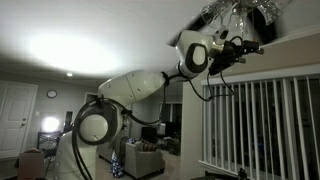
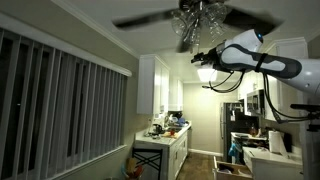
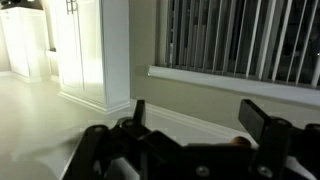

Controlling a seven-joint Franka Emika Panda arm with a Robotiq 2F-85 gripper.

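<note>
High up near the ceiling, my gripper reaches to the right at the end of the raised white arm. Just above it in exterior view 1 hangs the ceiling fan's glass light; whether they touch cannot be told. Exterior view 2 shows the arm coming in from the right, below a dark fan blade. In the wrist view the gripper stands open, its dark fingers wide apart with nothing held. A small brownish object, partly hidden by the gripper, is too unclear to name.
A window with vertical blinds lines one wall. White cabinets and a counter with small items stand farther back. A grey sofa sits low in the background. Black cables loop along the arm.
</note>
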